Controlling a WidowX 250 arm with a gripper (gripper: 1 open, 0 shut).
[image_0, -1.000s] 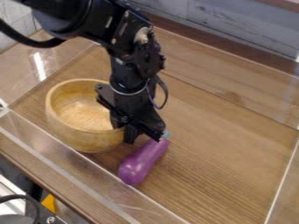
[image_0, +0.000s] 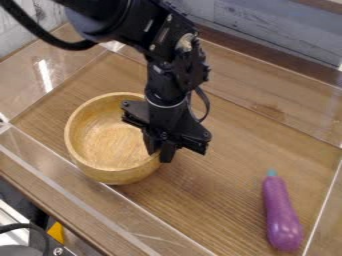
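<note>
A black gripper (image_0: 163, 150) hangs over the right rim of a round tan bowl (image_0: 96, 138), its fingers low at that rim. It looks closed on the rim, though the fingertips are partly hidden by the gripper's body. A purple eggplant (image_0: 281, 215) with a teal tip lies on the wooden table at the lower right, apart from both bowl and gripper.
The wooden table (image_0: 254, 120) is clear at the back right and in front of the bowl. A pale wall runs along the back. A dark cable and a small yellow object are at the lower left edge.
The eggplant has moved well to the right, away from the bowl. The gripper has moved to the right, and the bowl sits a little differently beneath it.
</note>
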